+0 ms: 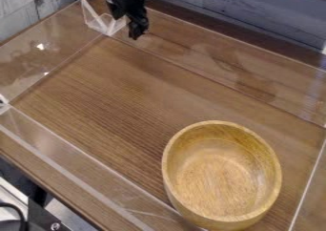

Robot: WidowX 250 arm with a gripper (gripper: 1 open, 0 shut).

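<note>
My gripper [132, 25], a dark shape at the top left of the camera view, is at the back of the wooden table [114, 101], open as far as its small outline shows. A white, crumpled-looking translucent object [102, 21] lies beside it on the left, partly behind it. A large yellow bowl [222, 173] stands at the lower right, well apart from the gripper.
The middle and right of the table are otherwise clear. A grey-blue back wall [254, 15] runs along the top right. Clear edging and dark cables are at the left and lower left.
</note>
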